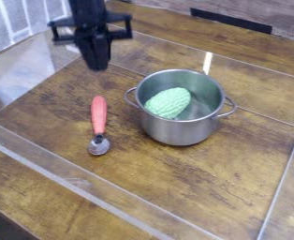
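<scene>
My gripper [97,54] is raised at the upper left, blurred, so whether it is open or shut is unclear. Below it, a spoon or scoop with a red handle [98,117] and a metal head [98,144] lies on the wooden table. To its right stands a steel pot [184,128] with a green textured object, like a corn cob or cabbage [169,101], inside it.
The wooden table [213,192] is clear at the front and right. Pale strips or clear edges [273,211] run along the left and right sides of the work area.
</scene>
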